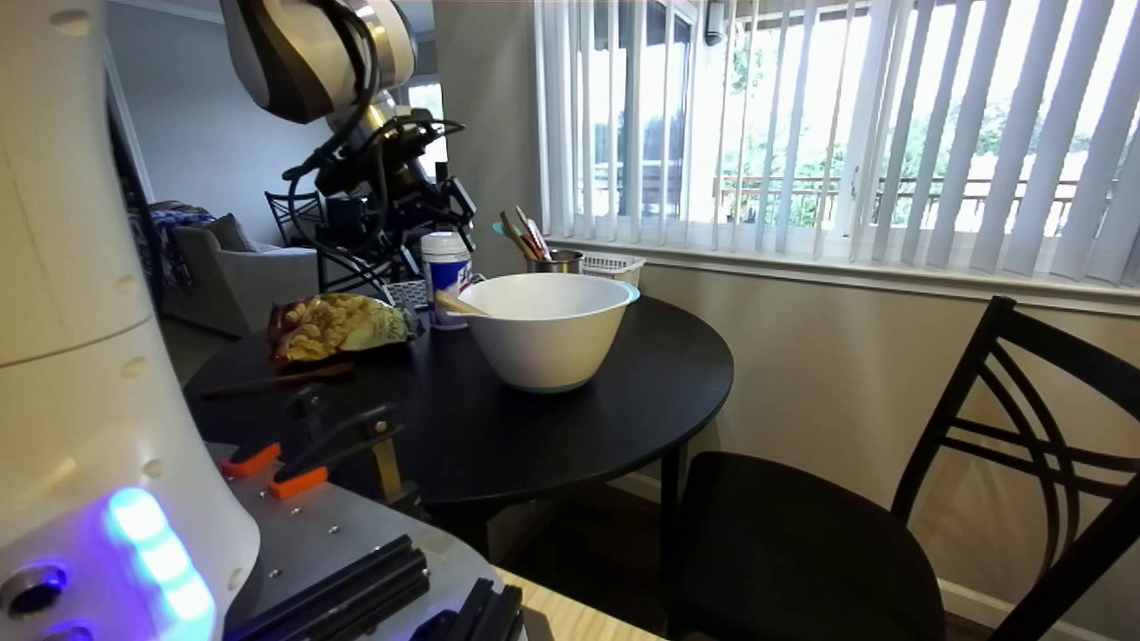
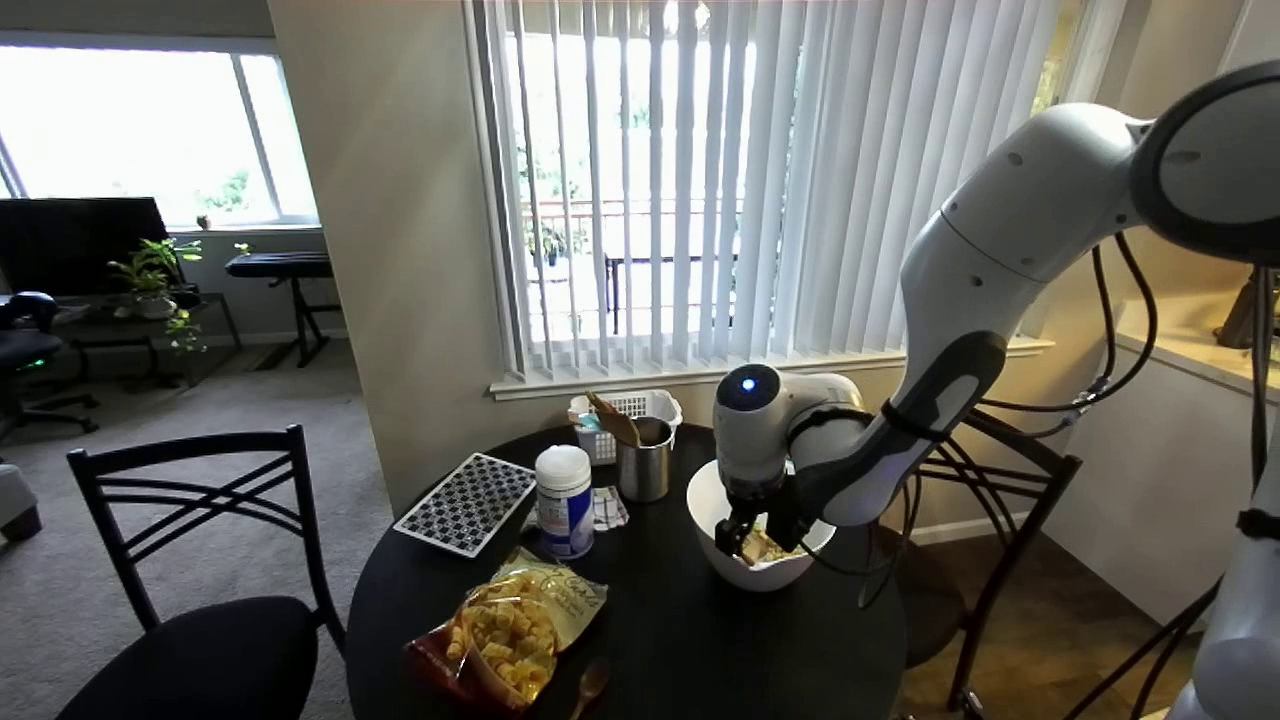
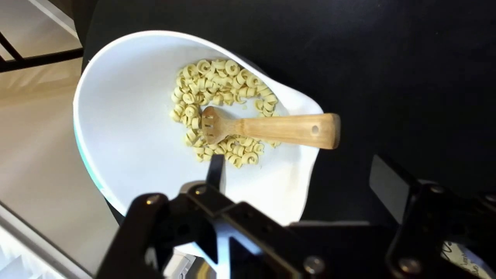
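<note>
My gripper stands open, its two fingers wide apart with nothing between them. In the wrist view one fingertip overlaps the bowl, while the other shows against the dark table. The white bowl point(image 1: 545, 336) stands upright and holds a layer of curled pasta point(image 3: 204, 86). A wooden fork point(image 3: 283, 129) leans in it, tines among the pasta and handle over the rim. From the second exterior view, the gripper point(image 2: 762, 530) appears in front of the bowl's opening; the first shows it above table height, near the white-lidded canister point(image 1: 446, 279).
An opened pasta bag point(image 2: 516, 630) and a wooden spoon point(image 2: 591, 684) lie on the round black table point(image 2: 708, 672). A metal utensil pot point(image 2: 645, 462), a white basket point(image 2: 659, 408) and a checkered board point(image 2: 465, 504) stand or lie farther back. Bare tabletop surrounds the bowl's front.
</note>
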